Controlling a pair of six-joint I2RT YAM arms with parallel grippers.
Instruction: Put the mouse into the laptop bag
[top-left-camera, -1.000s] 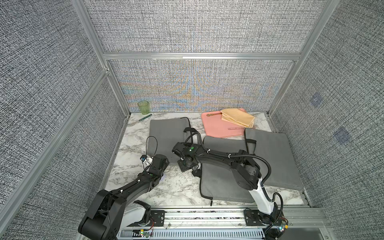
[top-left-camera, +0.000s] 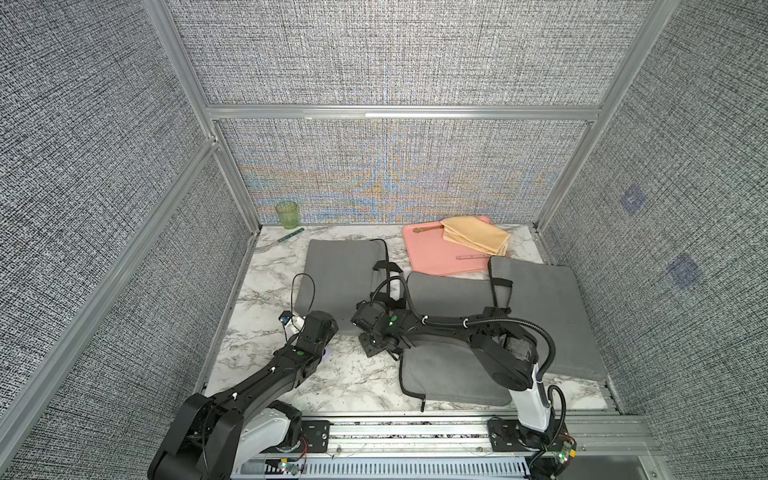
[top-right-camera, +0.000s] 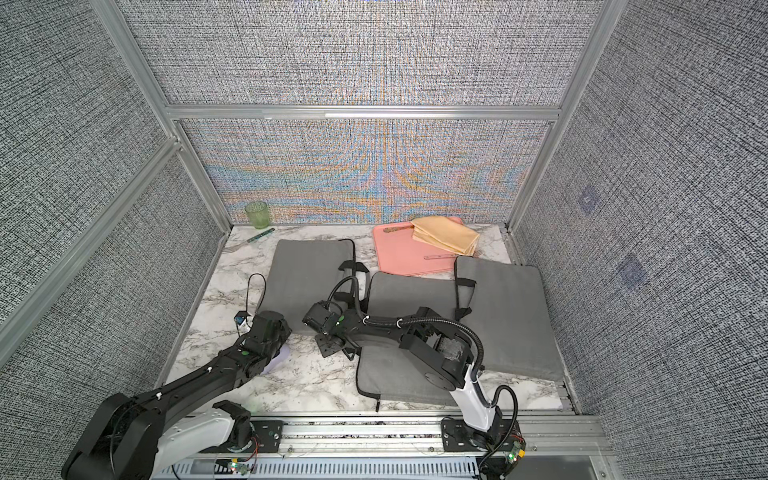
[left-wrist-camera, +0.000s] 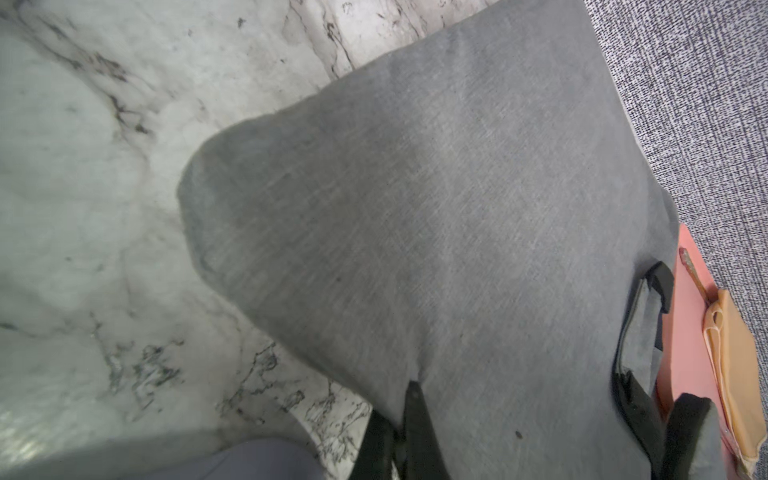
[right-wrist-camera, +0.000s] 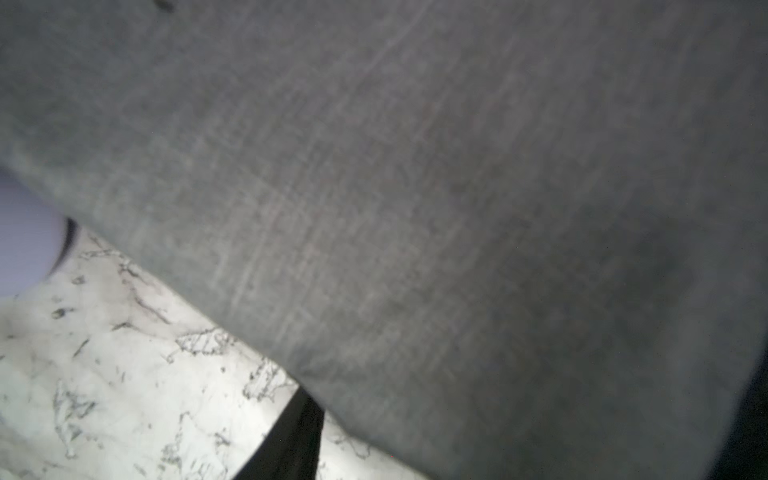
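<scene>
The lavender mouse lies on the marble table by the grey laptop bag, mostly covered by my left arm in the top views; its rounded end shows at the left of the right wrist view. My left gripper is shut at the bag's near edge, and creases in the cloth run to its fingertips. At the bag's near right part, one dark finger of my right gripper touches the cloth edge in the right wrist view. Its other finger is hidden, so how far the gripper is open does not show.
More grey bag panels cover the right of the table. A pink board with a yellow cloth lies at the back. A green cup stands back left. Bare marble lies in front of the bag.
My right gripper has shifted slightly right and toward the front. The left bag has slid a little to the right. My left gripper has stayed nearly in place, its arm shifting slightly.
</scene>
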